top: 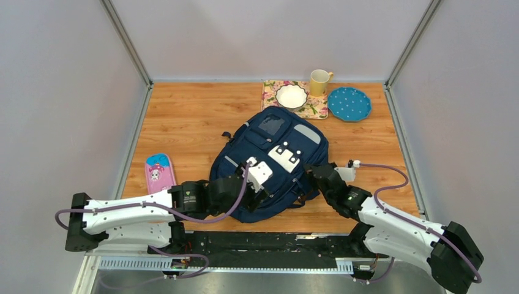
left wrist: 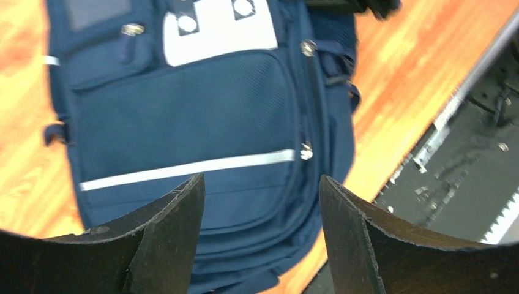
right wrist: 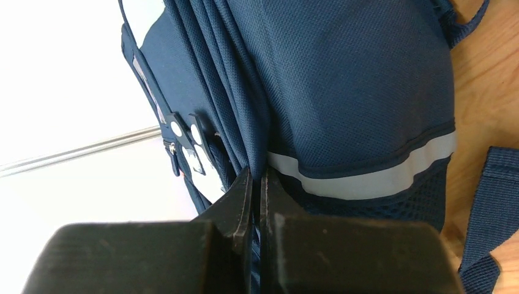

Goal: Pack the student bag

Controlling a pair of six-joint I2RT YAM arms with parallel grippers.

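The navy student bag point(top: 278, 138) lies on its back on the table, tilted clockwise, its white flap point(top: 284, 158) uppermost. My right gripper is shut on a fold of fabric along the bag's right side; its tips press together with cloth between them. Above the lower front pocket, my left gripper stands open, nothing between its fingers. A grey reflective strip point(right wrist: 373, 177) runs along the bag's side near the right gripper. The pink pencil case point(top: 160, 174) with a cartoon face lies on the left, partly behind the left arm.
At the back right, a flowered tray point(top: 269, 92) bears a white bowl point(top: 291, 97) and a yellow mug point(top: 319, 82). A blue dotted plate point(top: 349, 103) sits beside it. The table's left rear is bare, and its front edge lies close to the bag.
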